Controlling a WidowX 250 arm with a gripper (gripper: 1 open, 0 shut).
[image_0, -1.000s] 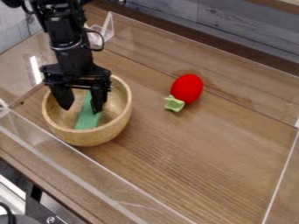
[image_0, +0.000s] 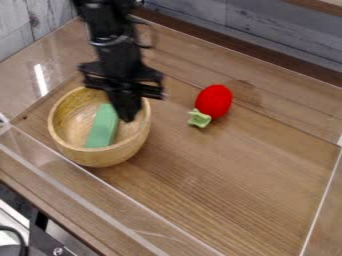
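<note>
A wooden bowl (image_0: 82, 150) sits at the left of the table with a green oblong piece (image_0: 102, 126) lying in it. My black gripper (image_0: 120, 80) hangs above the bowl's back right rim, clear of the green piece; it is blurred, and nothing shows held in it. A red round object (image_0: 214, 100) lies to the right, with a small pale green piece (image_0: 199, 118) just in front of it.
The wooden table (image_0: 241, 190) is otherwise clear across its front and right. A panelled edge (image_0: 267, 30) runs along the back.
My gripper has risen out of the bowl and moved a little right. The green piece stays in the bowl.
</note>
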